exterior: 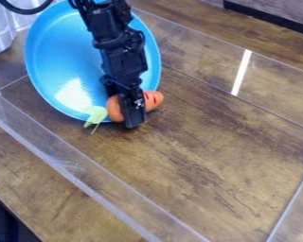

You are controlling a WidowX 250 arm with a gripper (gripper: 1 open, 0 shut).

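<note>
A blue round plate [58, 66] lies at the upper left of the wooden surface. At its lower right rim lies an orange toy carrot [151, 100] with pale green leaves [95, 116] pointing down-left. My black gripper [126, 107] reaches down from the top over the plate and is shut on the carrot's middle, hiding part of it.
The wooden surface [218, 151] is clear to the right and below, with clear strips along its lower left and right. A white object [0, 28] stands at the top left corner.
</note>
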